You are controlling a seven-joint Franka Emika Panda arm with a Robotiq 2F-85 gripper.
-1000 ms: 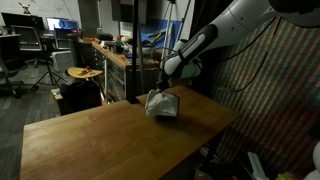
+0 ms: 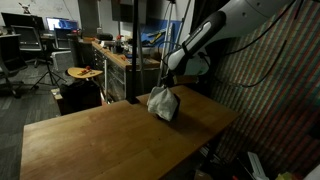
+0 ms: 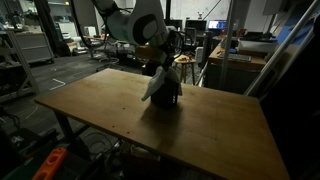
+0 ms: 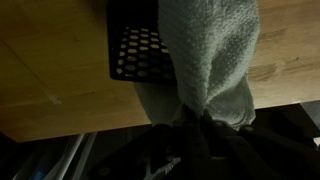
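Observation:
A light grey cloth hangs from my gripper, which is shut on it in the wrist view. The cloth drapes beside and partly over a black perforated basket standing on the wooden table. In the first exterior view the cloth covers the basket's left part, and the dark right side of the basket shows. From the other side, the cloth hangs in front of the basket. What lies inside the basket is hidden, and the fingertips are dark and partly covered by cloth.
The wooden table is bare to the left of the basket. In the second exterior view, bare table also lies on the right. A dark pole stands behind the table, and an office area fills the background.
The cloth has drawn in toward the left in the first exterior view, and more of the basket's dark right side shows. My gripper stays shut on the cloth, with the arm slightly shifted.

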